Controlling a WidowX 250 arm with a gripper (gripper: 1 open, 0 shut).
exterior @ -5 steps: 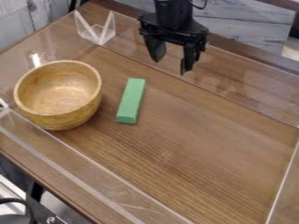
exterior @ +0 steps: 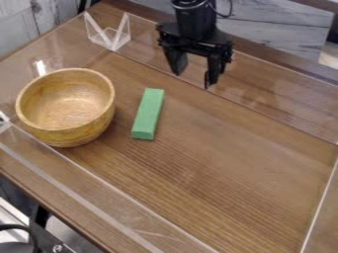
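The black gripper (exterior: 195,61) hangs at the top centre over the back part of the wooden table, its two fingers apart and pointing down, with nothing seen between them. A yellow bowl (exterior: 63,119) sits at the left, and a green rectangular bar (exterior: 148,113) lies just right of it, both well in front of the gripper.
A clear V-shaped object (exterior: 109,32) stands at the back left, behind the bowl. The right and front of the wooden table (exterior: 231,178) are clear. A light board runs along the back edge.
The gripper has shifted slightly down, toward the front of the table. The bowl and green bar have not moved.
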